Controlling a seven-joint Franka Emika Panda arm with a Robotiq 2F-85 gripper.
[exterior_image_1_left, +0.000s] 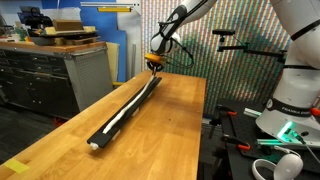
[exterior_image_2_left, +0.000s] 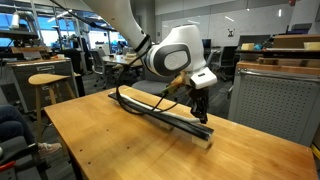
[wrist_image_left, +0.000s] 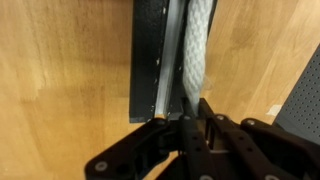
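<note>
A long black channel (exterior_image_1_left: 116, 121) lies along the table, with a white braided strip (exterior_image_1_left: 124, 114) running down its length. At its far end in exterior view 1 is my gripper (exterior_image_1_left: 154, 70), small and dark there. In exterior view 2 the arm reaches over the channel (exterior_image_2_left: 150, 108) and the gripper (exterior_image_2_left: 203, 116) is low at its near end. The wrist view shows the white braid (wrist_image_left: 195, 50) coming straight to my gripper, which is shut on the strip's end. The tips sit just above the channel (wrist_image_left: 149, 55); whether they touch it is hard to tell.
Bare wooden table (exterior_image_1_left: 175, 120) lies on both sides of the channel. A white block (exterior_image_2_left: 200, 141) props up the channel's near end in exterior view 2. A stool (exterior_image_2_left: 50, 82) and a grey cabinet (exterior_image_2_left: 272, 98) stand beyond the table.
</note>
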